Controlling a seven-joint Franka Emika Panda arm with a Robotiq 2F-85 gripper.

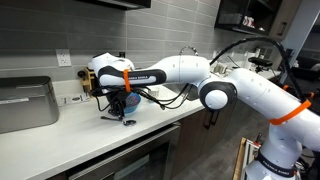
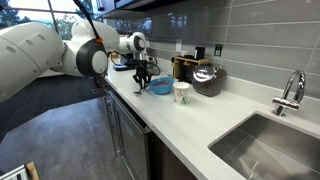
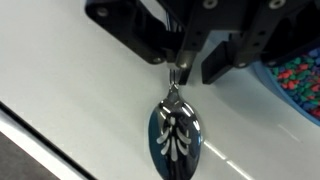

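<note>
A shiny metal slotted spoon (image 3: pixel 176 138) lies with its bowl toward the bottom of the wrist view, over the white counter. My gripper is shut on the spoon's thin handle, which runs up beside the left finger. In exterior view 1, the gripper (image 1: pixel 120 116) is low at the counter, with the dark spoon bowl (image 1: pixel 129 122) just to its right. Whether the spoon touches the counter cannot be told.
Close by stands a blue bowl (image 2: pixel 160 87), with colourful small pieces (image 3: pixel 300 80) inside it. A patterned cup (image 2: pixel 182 93) and a round metal pot (image 2: pixel 207 79) are farther along. A toaster oven (image 1: pixel 27 112) stands at the left. The front counter (image 2: pixel 185 125) is clear.
</note>
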